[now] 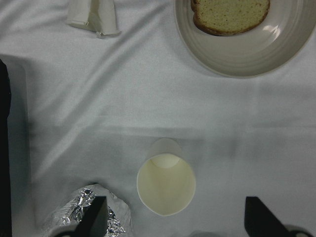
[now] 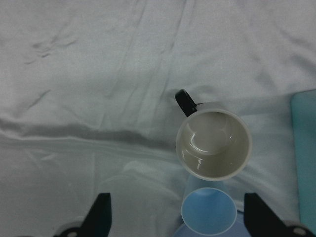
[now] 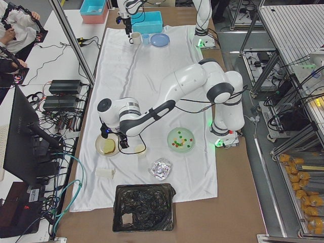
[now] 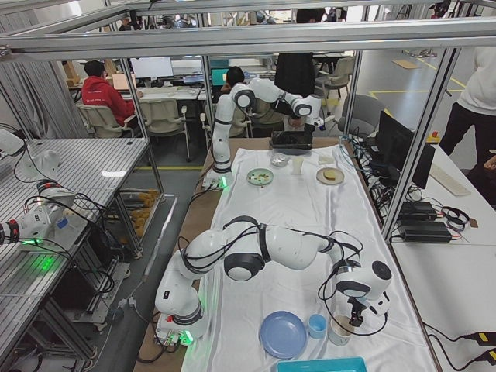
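Observation:
My left gripper is open above a white cup [image 1: 166,185], with nothing between its fingers. Beyond the cup are a plate [image 1: 237,64] with a slice of bread [image 1: 229,15], and a white paper packet [image 1: 91,12]; crumpled foil [image 1: 111,219] lies beside the cup. My right gripper is open over the far end of the cloth, above a mug [image 2: 212,143] with a black handle and a blue cup [image 2: 207,212]. A blue plate [image 4: 283,335] lies beside them.
A green plate [image 3: 180,139] with small coloured pieces sits right of the cup. A bin lined with black plastic [image 3: 144,206] stands at one end of the table, a turquoise tub [image 3: 147,21] at the other. The middle of the cloth is clear.

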